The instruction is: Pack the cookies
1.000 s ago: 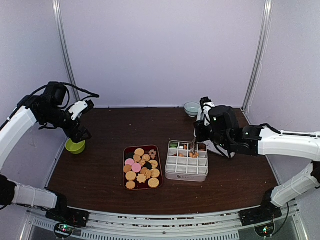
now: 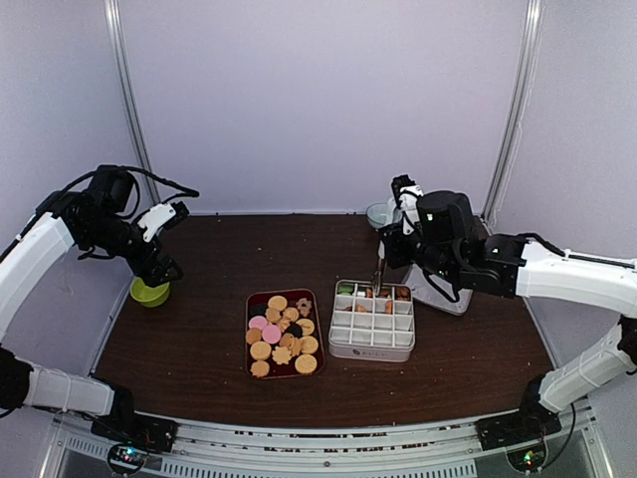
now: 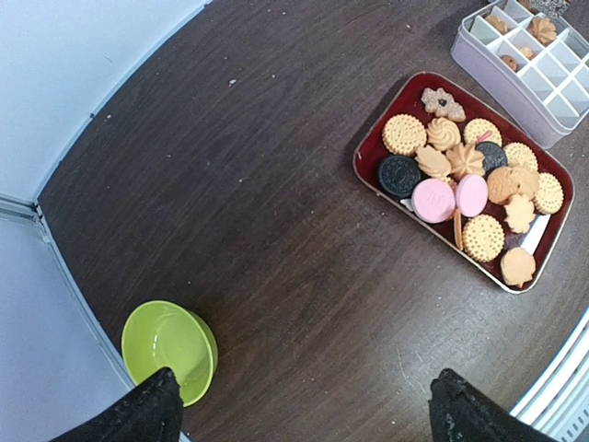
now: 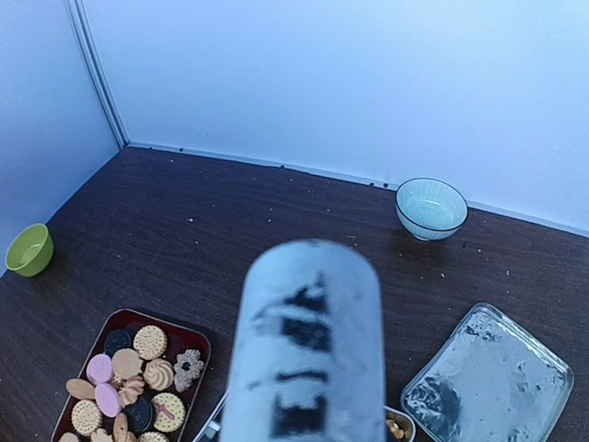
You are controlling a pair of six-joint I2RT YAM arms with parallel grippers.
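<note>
A white divided box (image 2: 370, 349) holds a few cookies in its compartments. To its left, a red tray (image 2: 249, 329) is filled with assorted cookies. My right gripper (image 2: 379, 281) points down over the box's back-middle compartments, shut on a metal tool, possibly tongs, whose pale handle (image 4: 304, 350) fills the middle of the right wrist view; whether the tool grips a cookie is unclear. My left gripper is open at the left, high above the table, empty, near a green bowl (image 3: 168, 341).
A light blue bowl (image 4: 431, 210) stands at the back right. A lid (image 4: 488, 378) lies behind the box's right side, partly under the right arm in the top view. The central back and front table areas are clear.
My right gripper with the tool has shifted slightly left over the box since a second ago. The left arm is essentially still.
</note>
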